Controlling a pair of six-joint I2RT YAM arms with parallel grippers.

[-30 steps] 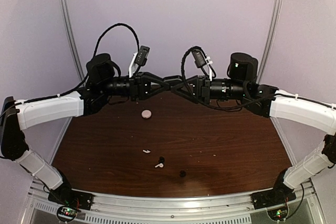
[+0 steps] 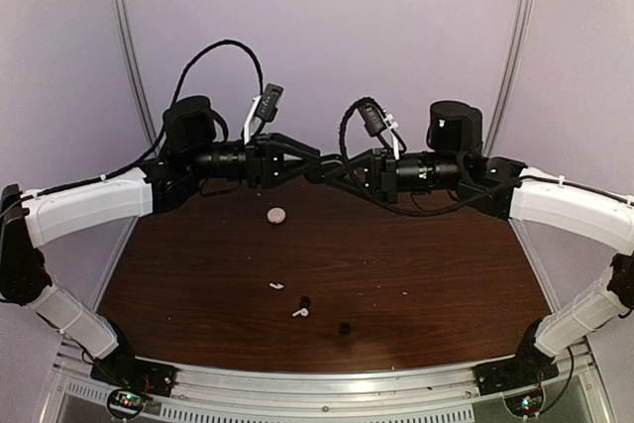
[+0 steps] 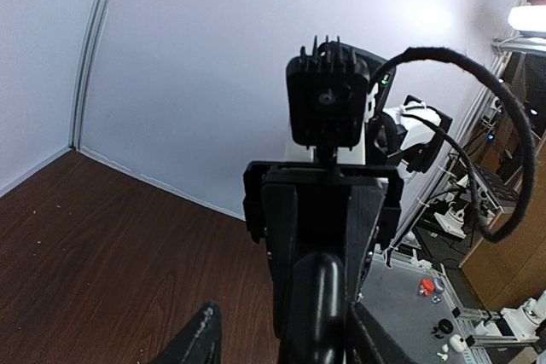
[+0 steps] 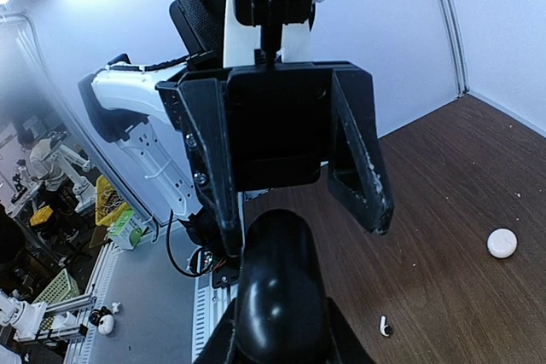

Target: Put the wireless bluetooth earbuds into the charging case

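A glossy black rounded case (image 4: 280, 287) is held high between the two arms, with my right gripper (image 2: 319, 173) shut on it. My left gripper is open around or beside the case's other end, its fingertips close to it in both wrist views. On the table lie a white earbud (image 2: 276, 285) and a second white earbud (image 2: 300, 312), the latter beside a small dark round piece (image 2: 305, 301). Whether the case's lid is open cannot be told.
A pale round disc (image 2: 276, 216) lies left of centre on the wooden table (image 2: 436, 284). Another small dark piece (image 2: 345, 328) lies near the front. Pale walls enclose the sides and back; most of the table is clear.
The left arm has shifted very slightly toward the back. Things on the table are unmoved.
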